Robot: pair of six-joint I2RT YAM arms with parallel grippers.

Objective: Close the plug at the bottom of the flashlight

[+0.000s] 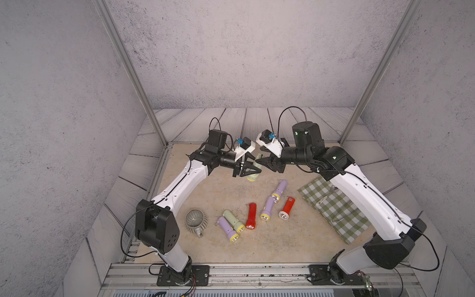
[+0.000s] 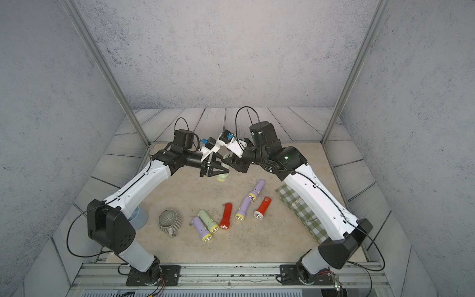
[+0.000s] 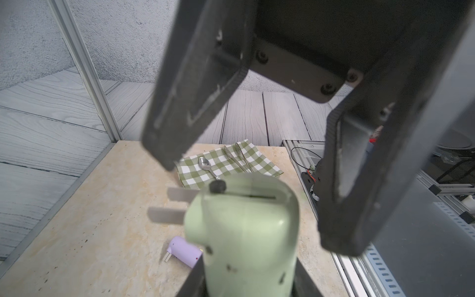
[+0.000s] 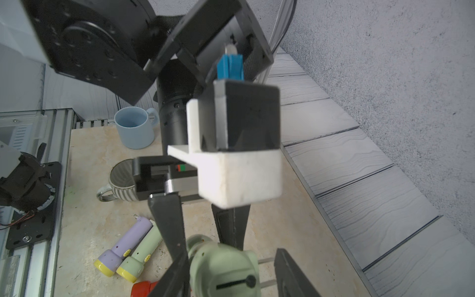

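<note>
A pale green flashlight (image 1: 253,173) is raised at the table's middle in my left gripper (image 2: 216,165), which is shut on it. In the left wrist view its end (image 3: 247,222), with the folded-back plug housing and slot, fills the lower middle; two blurred prongs (image 3: 163,213) stick out sideways. My right gripper stands part open around that end, its fingertips beside it; in the left wrist view they hang above it. I cannot tell whether they touch it.
Several purple, green and red flashlights (image 1: 251,215) lie on the front middle. A grey cup (image 1: 196,221) and blue mug (image 4: 134,128) are on the left. A checked cloth (image 1: 326,203) with cutlery lies on the right.
</note>
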